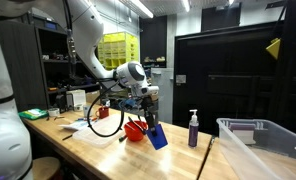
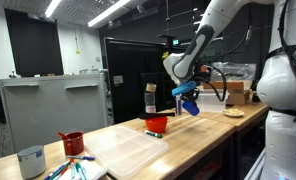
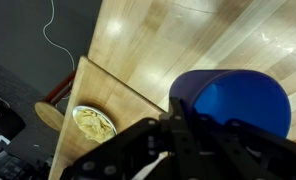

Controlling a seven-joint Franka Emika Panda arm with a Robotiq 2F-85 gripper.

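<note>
A blue cup [image 1: 158,137] hangs tilted above the table, held at its rim by my gripper [image 1: 148,122]. In the wrist view its round opening faces the camera, and the inside of the blue cup [image 3: 246,103] looks empty. The dark fingers [image 3: 178,125] of the gripper are shut on the near wall. A red bowl [image 1: 135,130] sits on the table just behind the cup; exterior view 2 shows the red bowl [image 2: 156,124] apart from the blue cup [image 2: 190,106].
A dark bottle [image 1: 193,129] stands behind and right of the cup. A large clear bin [image 1: 250,150] is at the right. A plate of food [image 3: 94,124] lies near the table edge in the wrist view. White trays [image 2: 126,148] cover the other side. The front tabletop is clear.
</note>
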